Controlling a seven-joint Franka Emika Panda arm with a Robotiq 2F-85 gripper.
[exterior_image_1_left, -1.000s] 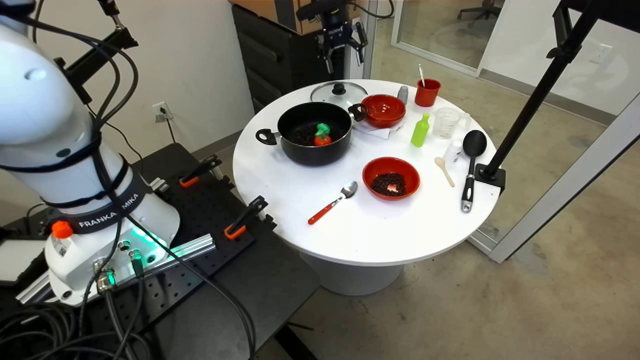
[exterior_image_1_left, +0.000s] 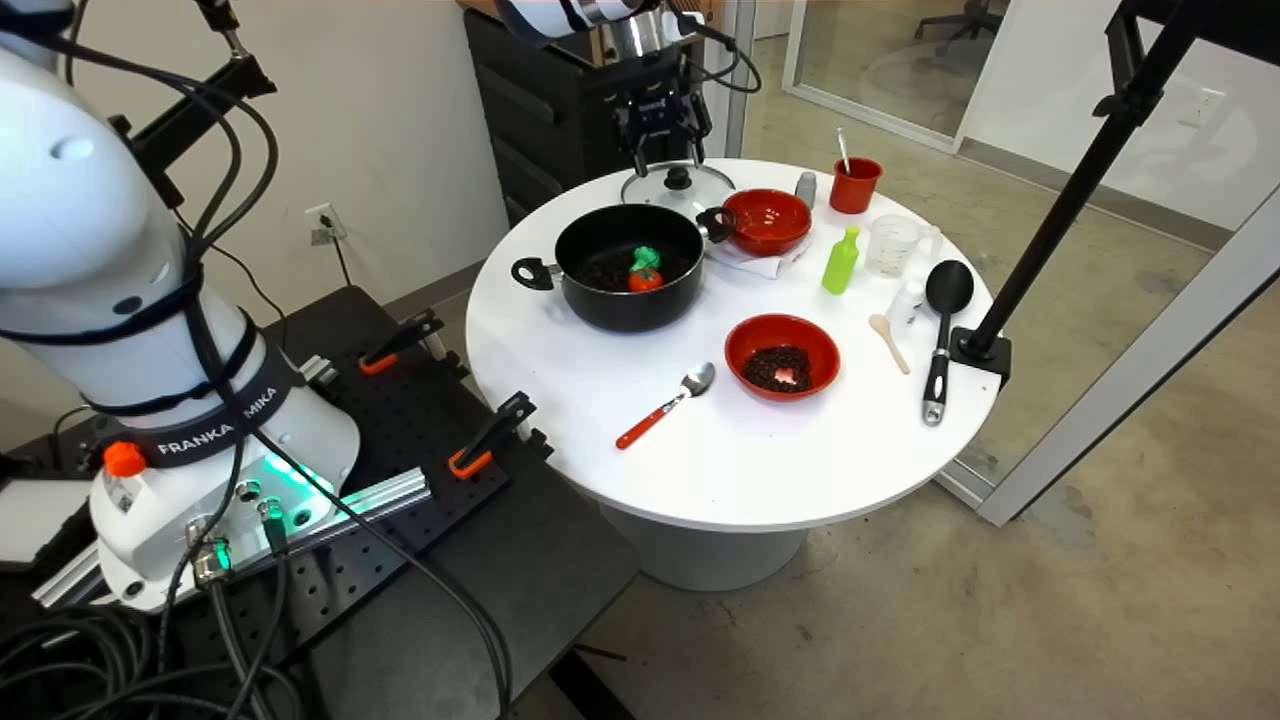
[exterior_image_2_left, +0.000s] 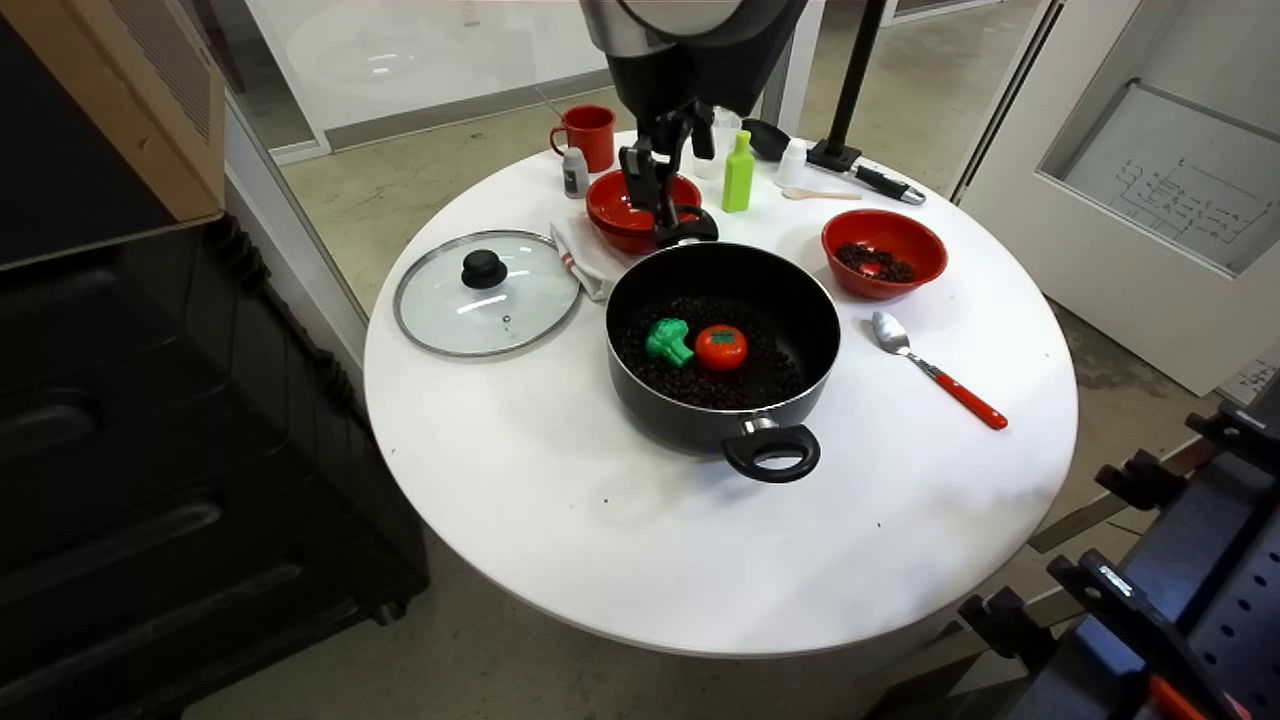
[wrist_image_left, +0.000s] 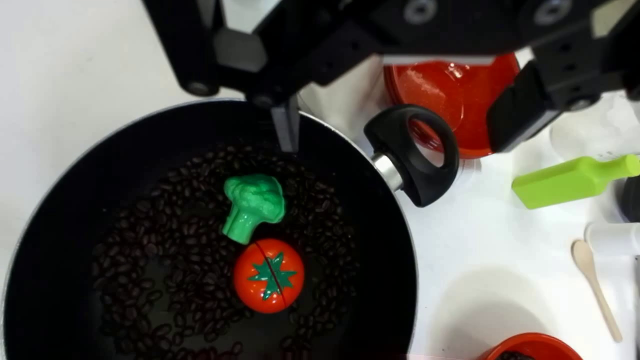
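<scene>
My gripper (exterior_image_1_left: 672, 154) hangs open above the far side of the table, over the lid and pot area, with nothing between its fingers. In the wrist view the two fingers stand wide apart, one fingertip (wrist_image_left: 286, 126) showing against the black pot (wrist_image_left: 384, 240). That pot holds dark beans (wrist_image_left: 180, 246), a green toy broccoli (wrist_image_left: 255, 204) and a red toy tomato (wrist_image_left: 268, 276), lying side by side. Its far handle (exterior_image_2_left: 692, 224) lies near an empty-looking red bowl (exterior_image_2_left: 624, 216). A second red bowl (exterior_image_2_left: 888, 246) has dark beans in it.
A glass lid (exterior_image_2_left: 462, 314) lies left of the pot in exterior view 2. Beyond stand a red mug (exterior_image_2_left: 588, 136), a green bottle (exterior_image_2_left: 738, 178) and a black spoon (exterior_image_1_left: 948, 306). A red-handled spoon (exterior_image_1_left: 654, 422) lies in front. The near table edge is clear.
The arm has come lower and nearer to the table, its gripper now overlapping the lid's far edge in exterior view 1. The objects on the table have stayed put.
</scene>
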